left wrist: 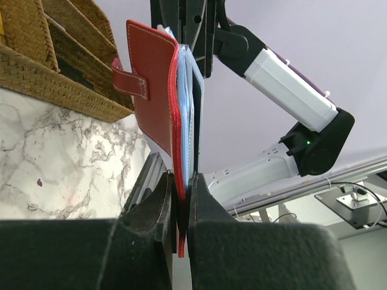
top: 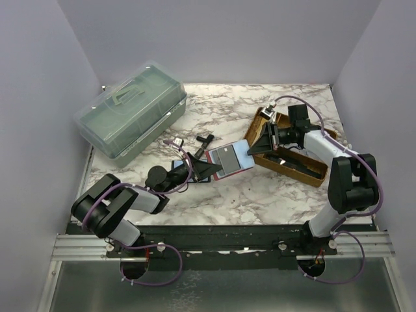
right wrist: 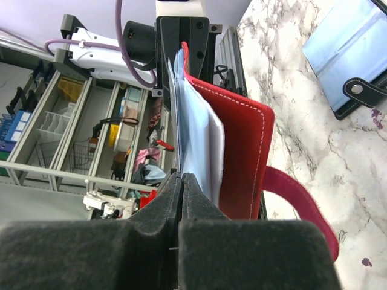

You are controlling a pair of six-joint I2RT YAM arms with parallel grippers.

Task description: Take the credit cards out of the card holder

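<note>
A red-edged card holder (top: pixel 229 160) with pale blue and grey sleeves hangs between my grippers above the table. My left gripper is shut on one end of it; the red cover and blue inner layers show in the left wrist view. My right gripper is shut at the other end, with a thin grey piece at its fingertips; whether that is a card or part of the holder I cannot tell. A second blue holder with a black snap strap (right wrist: pixel 344 48) lies on the table, partly behind my left arm in the top view.
A woven basket (top: pixel 305 172) with compartments is at the right, under my right arm. A green lidded plastic box (top: pixel 127 107) stands at the back left, a small black object (top: pixel 208 140) near the middle. The front middle of the marble table is clear.
</note>
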